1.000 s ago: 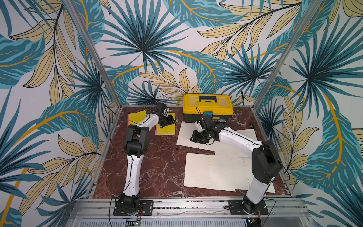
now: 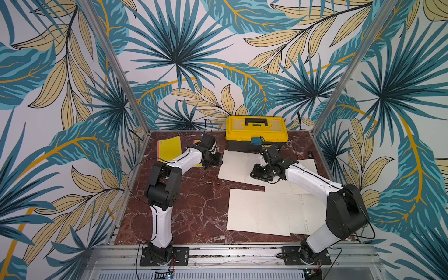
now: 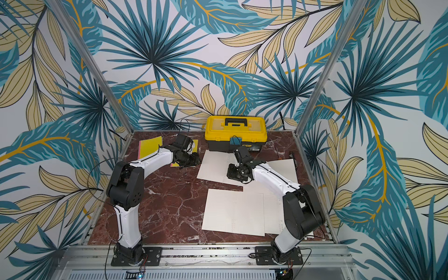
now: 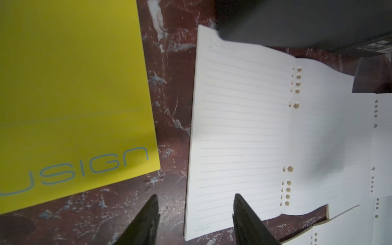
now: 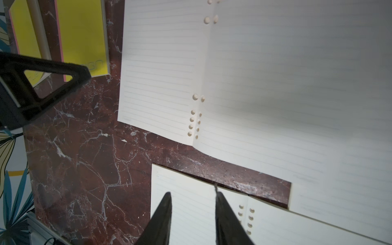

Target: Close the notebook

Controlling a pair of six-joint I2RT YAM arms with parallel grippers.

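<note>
An open notebook lies flat with lined pages up, just in front of the toolbox; its left page and holed spine show in the right wrist view. Over its left edge hangs my left gripper, fingers apart, nothing between them. My right gripper, also open and empty, hovers above the notebook's right half. Nearer the front lies another open notebook, and further open ones adjoin it on the right. Closed yellow notebooks rest at the back left, one partly hidden by my left arm.
A black and yellow toolbox stands at the back, close against the notebook's far edge. Small dark items lie at the back right. The front left of the marble table is bare.
My left gripper has moved toward the front and slightly right and up, off the yellow notebook towards the open one. My right gripper has shifted right over the pages. The notebooks appear unmoved.
</note>
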